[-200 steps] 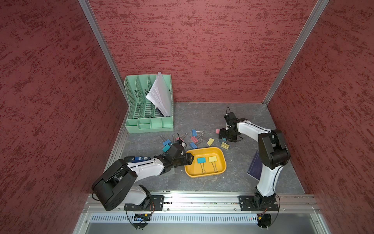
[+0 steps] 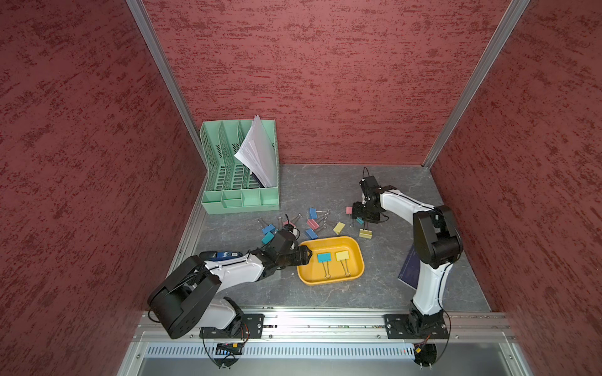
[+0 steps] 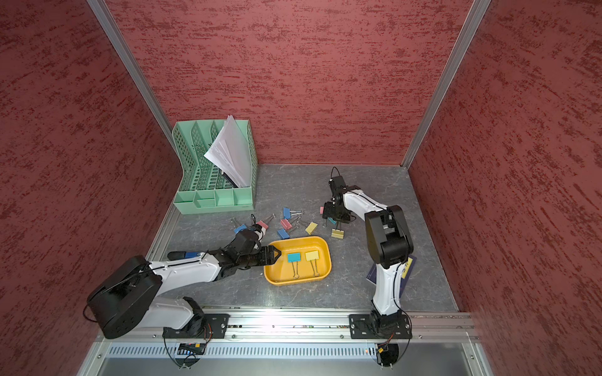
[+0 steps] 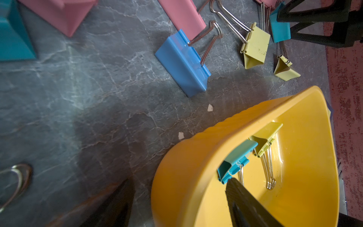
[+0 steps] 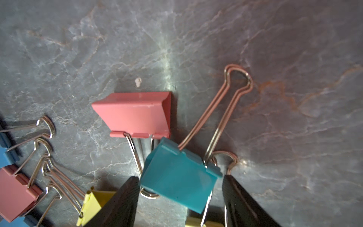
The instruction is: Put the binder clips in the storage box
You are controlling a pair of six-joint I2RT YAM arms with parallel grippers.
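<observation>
The yellow storage box [image 2: 299, 266] stands at the table's front, with a teal clip [image 4: 238, 153] and a yellow clip [image 4: 266, 134] inside. My left gripper is open at the box's left end, the box wall between its fingers and no clip held. My right gripper stands part open around another teal clip [image 5: 181, 177]; whether its fingers touch that clip I cannot tell. Beside this clip lies a pink clip [image 5: 134, 115]. A yellow clip [image 2: 365, 234] lies just in front, its handles partly under the teal one.
Several loose clips lie between the arms, including blue [image 2: 311, 233], pink [image 2: 313, 223] and yellow [image 2: 338, 228] ones. A green file rack [image 2: 241, 199] with papers [image 2: 258, 153] stands back left. A dark flat object [image 2: 410, 266] lies right. Clear table lies behind the clips.
The right gripper has shifted slightly left and back. The teal clip near it has shifted back, and the yellow clip in front has turned. The left arm has stayed still.
</observation>
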